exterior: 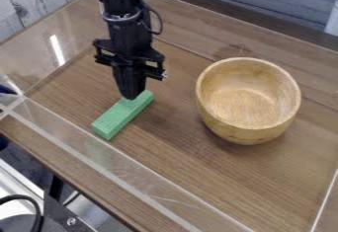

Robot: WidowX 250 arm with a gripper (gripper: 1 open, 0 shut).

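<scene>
My gripper (128,86) hangs from the black arm in the upper middle of the camera view, its tip pointing down just above a green bar (123,114). The bar lies diagonally on the wooden table (211,187). The fingertips are small and dark, and nothing shows between them; the gripper looks shut. Whether the tip touches the bar cannot be told clearly.
A large round tan bowl (246,100) sits to the right of the gripper. Bare table lies in front and behind. A dark cable shows at the lower left edge, and a clear strip runs across the lower left.
</scene>
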